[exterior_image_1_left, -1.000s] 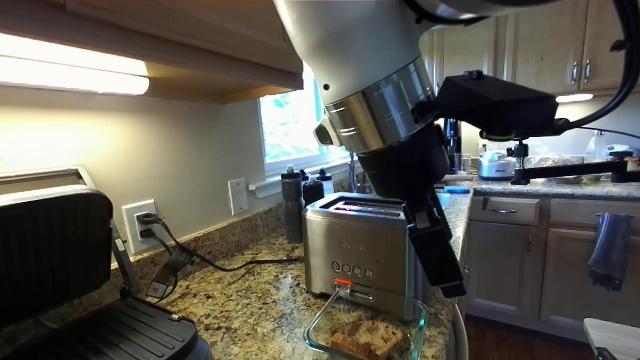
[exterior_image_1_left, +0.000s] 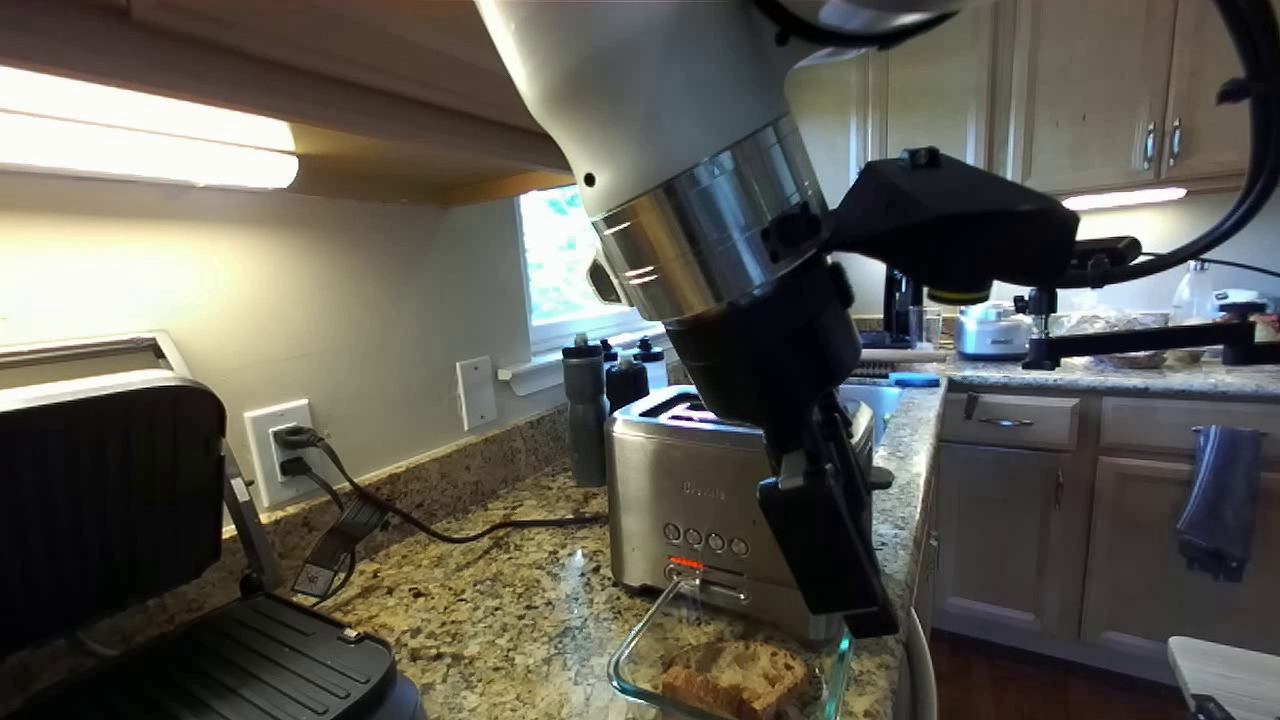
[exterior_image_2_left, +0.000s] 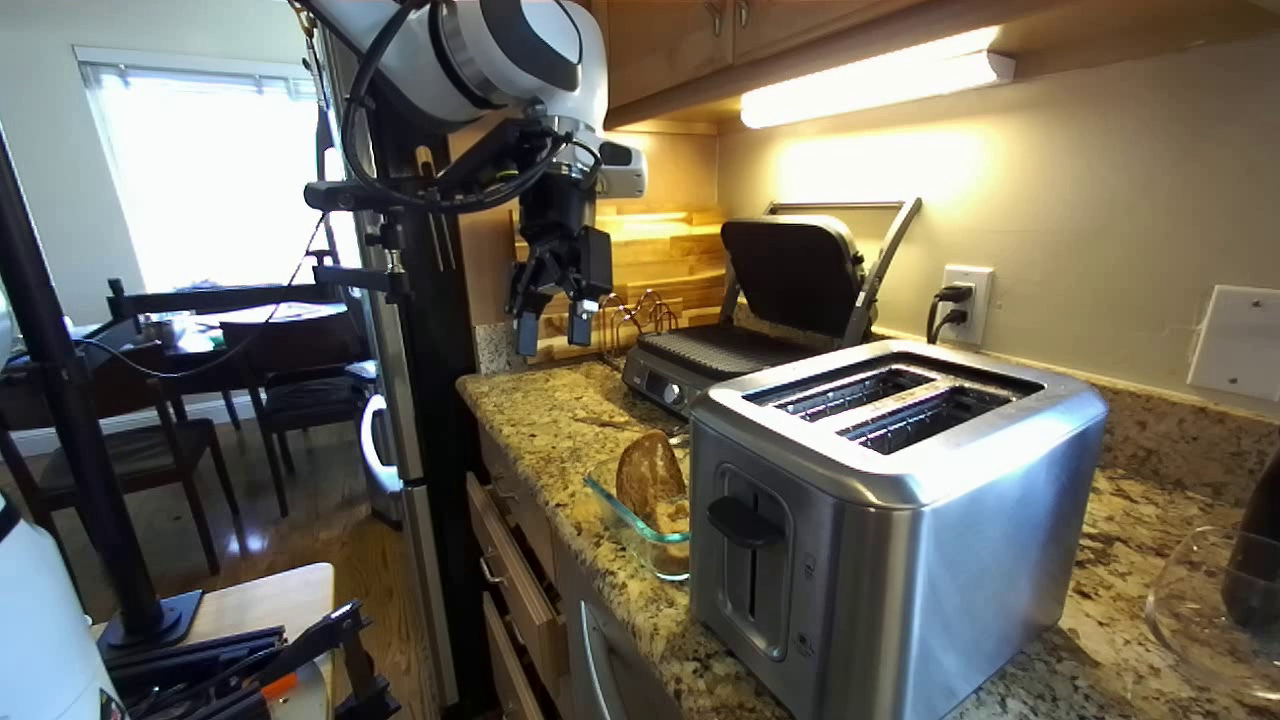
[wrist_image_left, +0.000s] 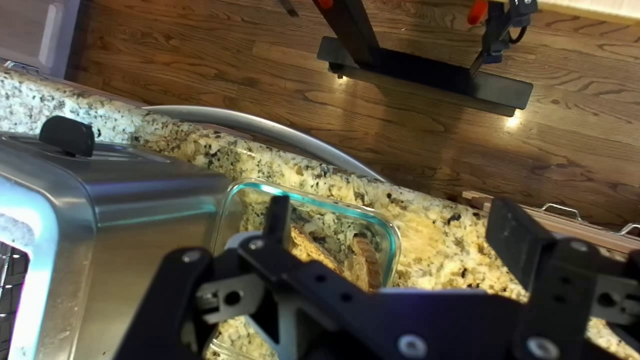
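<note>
Slices of bread (exterior_image_2_left: 651, 474) lean in a clear glass dish (exterior_image_2_left: 663, 559) beside the toaster; in the wrist view the bread (wrist_image_left: 366, 262) is partly covered by the gripper's body. The steel toaster (exterior_image_2_left: 912, 576) stands on the counter, and its slots look empty in exterior view 2. My gripper (exterior_image_2_left: 555, 332) hangs above the counter, its two fingers apart and nothing between them. Seen from the wrist, the gripper spans wide across the dish's right part and the counter. Exterior view 1 shows the near finger (exterior_image_1_left: 828, 540) overlapping the toaster's right side.
An opened contact grill (exterior_image_2_left: 786, 288) sits behind the dish. Water bottles (exterior_image_1_left: 585, 414) stand by the wall behind the toaster, and a cord (exterior_image_1_left: 480, 528) runs to the outlet. The counter's front edge (wrist_image_left: 432, 210) drops to the floor close by the dish.
The arm and gripper have shifted left in exterior view 1, and the gripper has come slightly lower, nearer the dish. Bread, dish and toaster have stayed put.
</note>
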